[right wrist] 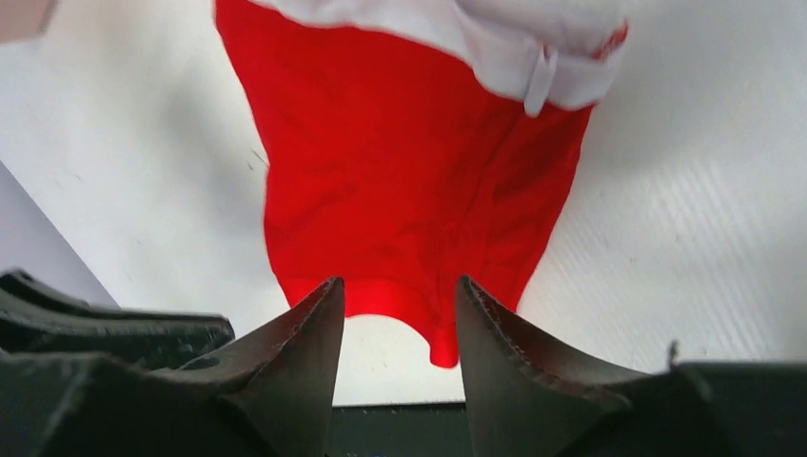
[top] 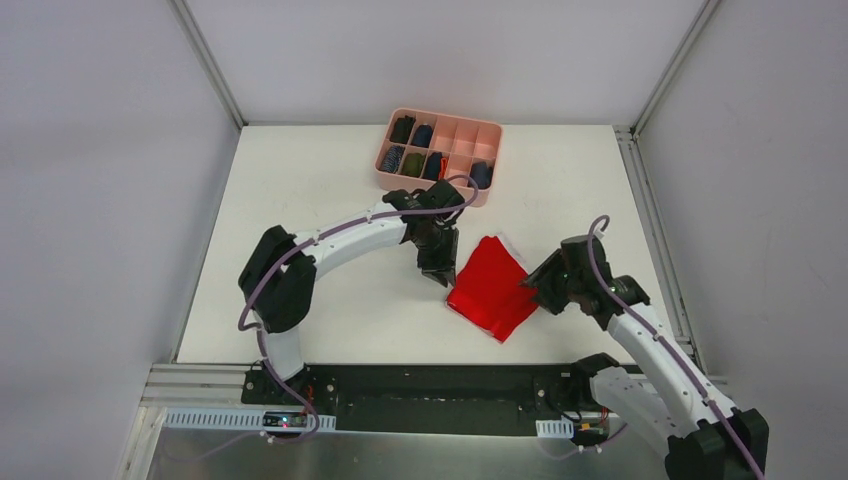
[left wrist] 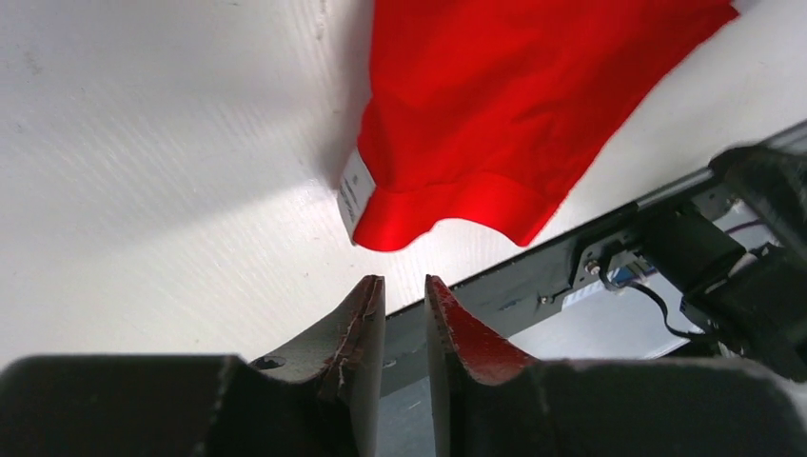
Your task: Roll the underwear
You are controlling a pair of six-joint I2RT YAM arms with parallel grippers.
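Red underwear (top: 490, 285) with a pale waistband lies spread, roughly square, on the table's middle right. Its band (right wrist: 390, 19) is at the top of the right wrist view; a white label (left wrist: 356, 195) shows on an edge in the left wrist view. My left gripper (top: 437, 275) is just left of the cloth, fingertips a narrow gap apart and empty. My right gripper (top: 537, 290) hangs over the cloth's right side, open with nothing held.
A pink divided box (top: 470, 132) at the back holds several rolled dark and red garments, with some empty compartments. The white table (top: 300, 180) is clear on the left and back right. Its front edge lies just below the cloth.
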